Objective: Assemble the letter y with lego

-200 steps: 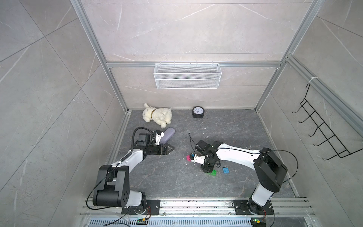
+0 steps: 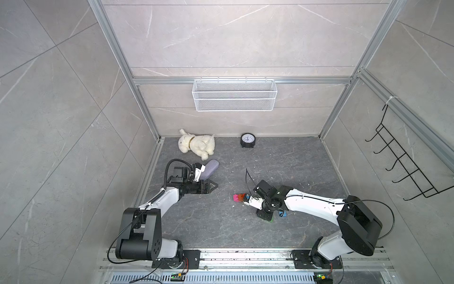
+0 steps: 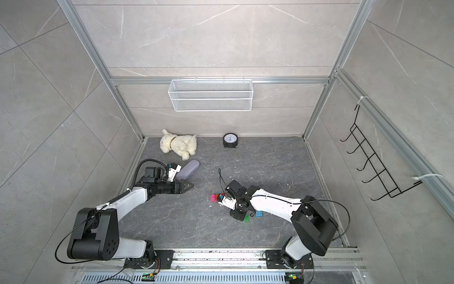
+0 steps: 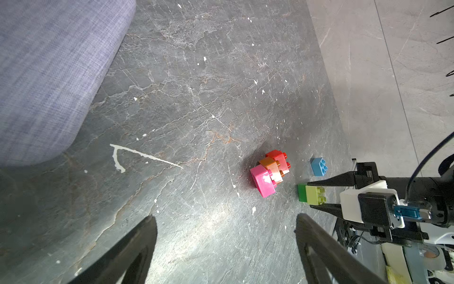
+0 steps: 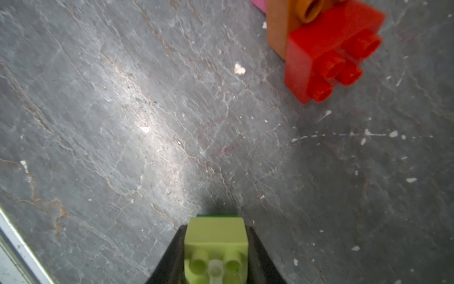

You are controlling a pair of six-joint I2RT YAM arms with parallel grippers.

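My right gripper is shut on a light green brick (image 5: 216, 232), its studs facing the wrist camera. A darker green brick (image 4: 302, 193) shows directly behind it in the left wrist view; whether the two are joined I cannot tell. Pink (image 4: 263, 180), orange (image 4: 271, 166) and red (image 4: 279, 161) bricks form a stepped row on the floor, touching one another, left of that gripper in the top views. Beyond the right fingers lies a blue brick (image 4: 318, 166). My left gripper is open and empty, well left of the bricks.
A grey-purple padded object (image 2: 209, 169) lies right behind the left gripper. A white plush toy (image 2: 196, 144) and a black clock (image 2: 247, 140) are at the back. Between the left gripper and the brick row the floor is bare.
My right arm has shifted to the right, uncovering the orange brick and covering more of the green and blue ones in the top left view. The left arm stays put.
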